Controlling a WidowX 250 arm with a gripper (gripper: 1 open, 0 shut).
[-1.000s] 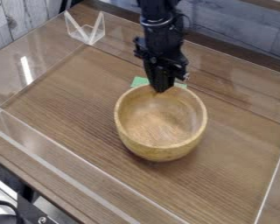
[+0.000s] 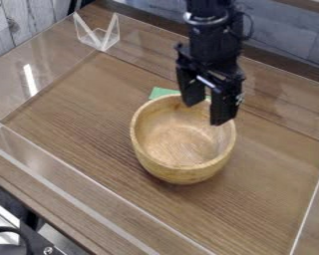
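My black gripper (image 2: 206, 98) is over the back part of a large round wooden bowl (image 2: 182, 159), its fingers open and pointing down, with nothing visible held. A small green object (image 2: 163, 94) lies behind the bowl, just left of the gripper and partly hidden by it. The bowl looks empty where visible.
A clear wire or plastic rack (image 2: 99, 33) stands at the back left of the wooden table (image 2: 63, 134). The table's front, left and right areas are bare. Table edges show at the far left and right.
The gripper and arm have moved right and toward the front, from over the green object's area to the bowl's back right, showing more of the fingers. The bowl is essentially in place.
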